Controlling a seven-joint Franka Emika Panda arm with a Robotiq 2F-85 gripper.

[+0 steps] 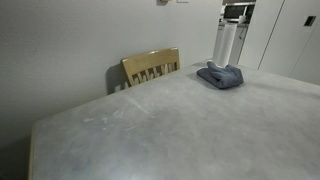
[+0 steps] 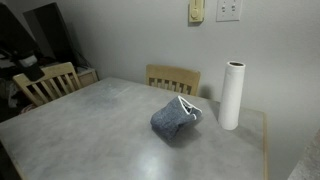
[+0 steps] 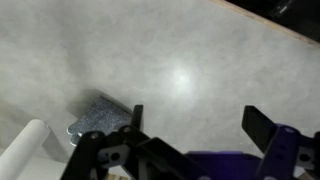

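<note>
A crumpled dark grey-blue cloth (image 2: 174,118) lies on the grey table (image 2: 95,130), with a pale edge folded upward. In exterior view 1 the same cloth (image 1: 220,76) rests near the table's far edge. Beside it stands a tall white paper roll (image 2: 232,96), upright. From above, the wrist view has the cloth (image 3: 100,117) at lower left and the roll (image 3: 22,150) in the corner. My gripper is open, its fingers wide apart over bare tabletop, with the cloth to the left of them. Neither exterior view shows the gripper clearly.
A wooden chair (image 2: 172,80) stands behind the table against the wall, and another chair (image 2: 50,84) is at the left. Most of the tabletop is bare. A dark shape (image 3: 290,15) fills the wrist view's upper right corner.
</note>
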